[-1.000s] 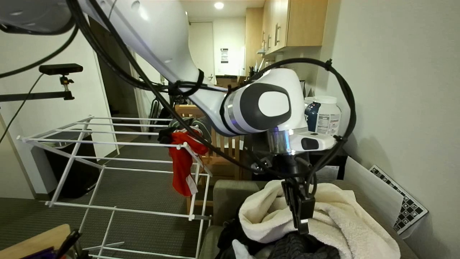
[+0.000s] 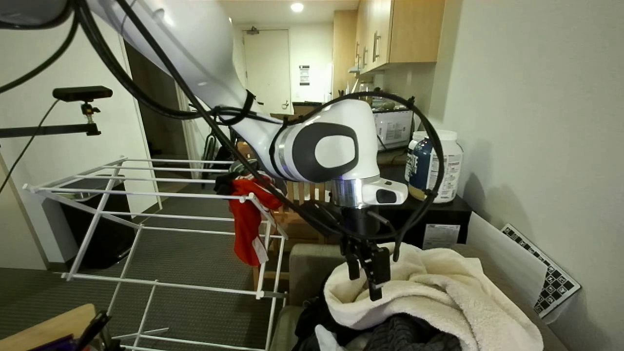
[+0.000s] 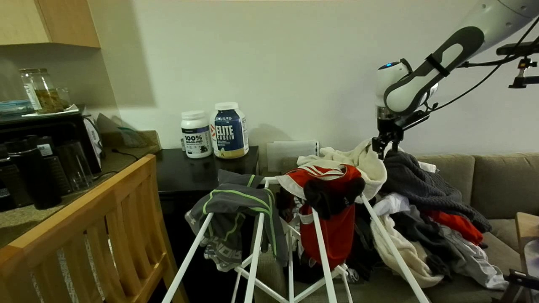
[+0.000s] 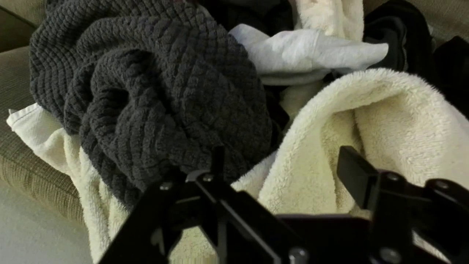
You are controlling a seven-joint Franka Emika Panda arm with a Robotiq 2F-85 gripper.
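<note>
My gripper (image 2: 365, 282) hangs over the laundry pile on the couch, its two fingers apart. Nothing shows between them in the wrist view, where the gripper has a cream fleece blanket (image 4: 316, 176) beneath it. One finger (image 4: 350, 169) stands over a raised fold of the blanket. Left of that, the other fingertip (image 4: 217, 162) overlaps the edge of a dark grey knitted cloth (image 4: 176, 88). Whether either finger touches fabric I cannot tell. A white cloth (image 4: 307, 50) and black clothes lie farther up in the wrist view.
A white drying rack (image 2: 175, 286) stands beside the couch (image 3: 500, 187). Over its bars hang a red garment (image 3: 328, 232) and a grey one with green piping (image 3: 237, 199). Two tubs, one blue-labelled (image 3: 228, 131), stand on a black cabinet by the wall.
In exterior view 1 the arm and gripper have moved left and slightly up. The two fingers now show more separately. The blanket and the hanging clothes look unchanged.
</note>
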